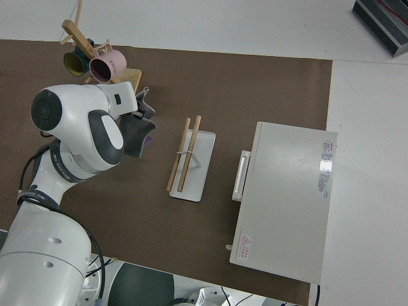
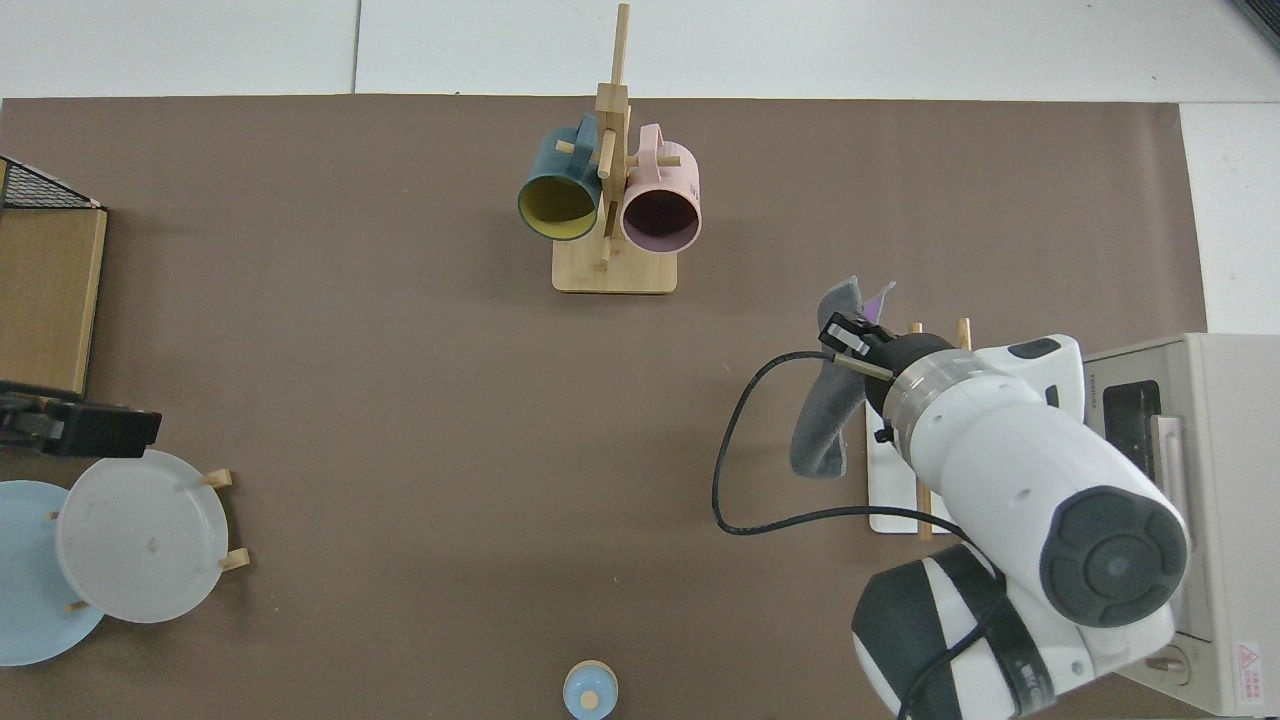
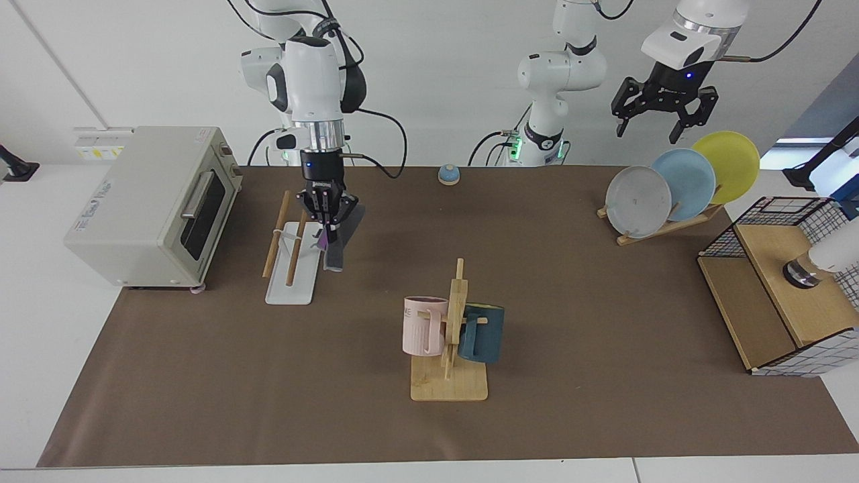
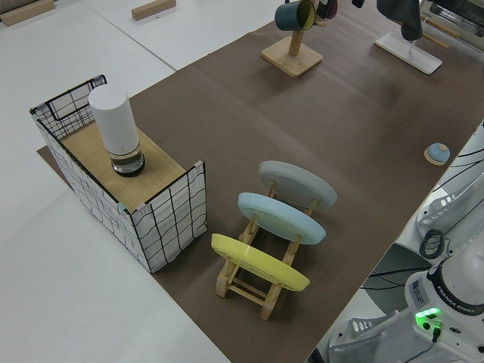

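A grey cloth with a purple patch [image 2: 819, 438] hangs from one gripper [image 3: 330, 221], seen over a white board with wooden rods [image 3: 282, 286] in the left view; whether its fingers are fully closed is hidden. In the front view the cloth [image 1: 134, 137] sits just left of that board. The other arm's black gripper [image 3: 662, 100] hangs above the plates at the back right of the left view, its fingers apart.
A mug stand with blue and pink mugs [image 2: 612, 270], a plate rack with plates [image 2: 144, 540], a wire-sided shelf [image 2: 48, 294], a white oven [image 2: 1236, 504] and a small blue item [image 2: 589, 690] surround a clear middle.
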